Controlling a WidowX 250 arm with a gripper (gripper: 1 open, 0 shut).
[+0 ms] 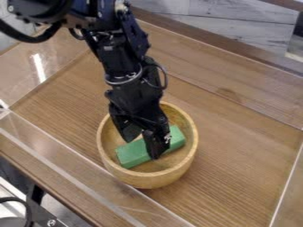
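Note:
A black robot arm reaches down from the upper left into a round tan bowl (147, 177) on the wooden table. Its gripper (143, 133) is open, its dark fingers over a green rectangular block (140, 152) that lies slanted in the bowl. The fingers hide part of the block, and whether they touch it is hard to tell.
The wooden table (231, 115) is bare to the right and left of the bowl. A raised edge and a pale wood-grain panel lie at the back right. A dark cable is at the lower left corner.

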